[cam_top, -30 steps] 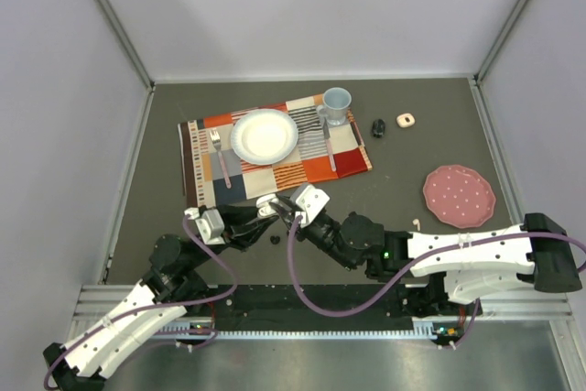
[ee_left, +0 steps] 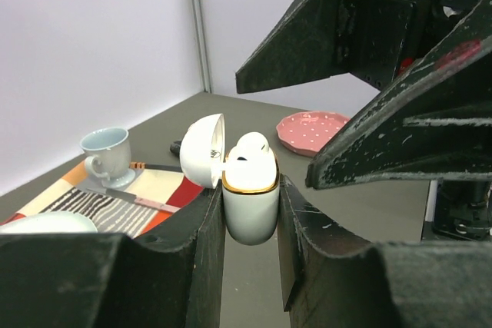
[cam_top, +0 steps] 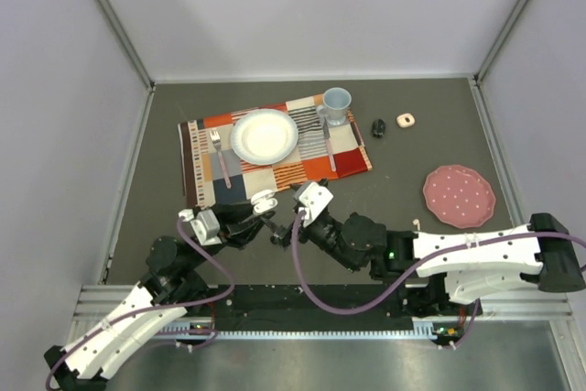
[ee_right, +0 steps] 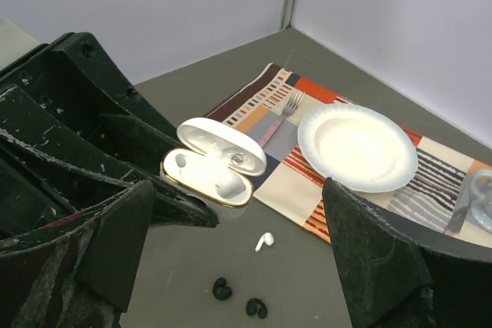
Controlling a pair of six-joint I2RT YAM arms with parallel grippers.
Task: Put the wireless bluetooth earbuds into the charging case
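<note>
The white charging case [ee_right: 194, 177], its lid [ee_right: 223, 142] tipped back, is held upright by my left gripper, shut on its body. One white earbud [ee_right: 231, 188] sits head-up in the slot nearer the right side in the right wrist view; the other slot [ee_right: 181, 160] looks empty. My right gripper stands wide open beside the case, nothing between its fingers. A second white earbud [ee_right: 264, 241] lies on the table, and a third, further right, is visible as a small white spot [cam_top: 417, 224] in the top view.
Two black earbuds [ee_right: 222, 289] lie on the table. A black case [cam_top: 378, 128] and a pale square case [cam_top: 406, 120] sit at the back right. The placemat bears a white plate [cam_top: 240, 144], a fork, a knife and a mug [cam_top: 337, 103]. A pink plate [cam_top: 458, 197] stands right.
My right gripper has opened, letting go of the earbud in the slot, and backed away slightly from the case. The left gripper has barely moved, still gripping the case.
</note>
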